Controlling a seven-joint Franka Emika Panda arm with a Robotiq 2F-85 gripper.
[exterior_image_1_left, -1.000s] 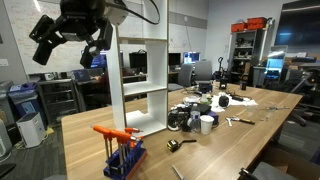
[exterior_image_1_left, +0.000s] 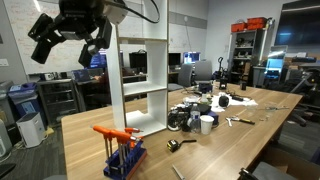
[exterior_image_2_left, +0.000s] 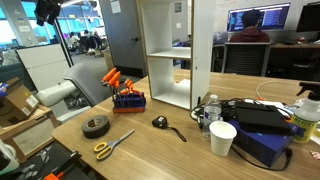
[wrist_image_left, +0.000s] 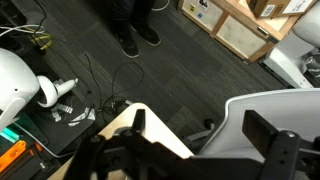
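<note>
At the bottom of the wrist view my gripper stands open, its two dark fingers wide apart with nothing visible between them. Below it are grey floor and a pale table corner (wrist_image_left: 150, 128). Exterior view 1 has the gripper (exterior_image_1_left: 68, 48) high at the upper left, well above the table. A blue rack (exterior_image_2_left: 129, 101) with orange-handled tools (exterior_image_2_left: 112, 76) stands on the table by a white shelf (exterior_image_2_left: 171, 93). In front lie a black tape roll (exterior_image_2_left: 95, 126), scissors with yellow handles (exterior_image_2_left: 104, 150) and a small black tool (exterior_image_2_left: 162, 122). All are clear of the gripper.
A clear bottle (exterior_image_2_left: 212, 112) and a white cup (exterior_image_2_left: 222, 138) stand beside a blue box (exterior_image_2_left: 262, 146) with a black case (exterior_image_2_left: 255, 117) on top. The table's front middle is bare. A grey chair (exterior_image_2_left: 88, 84) is behind the table's left side.
</note>
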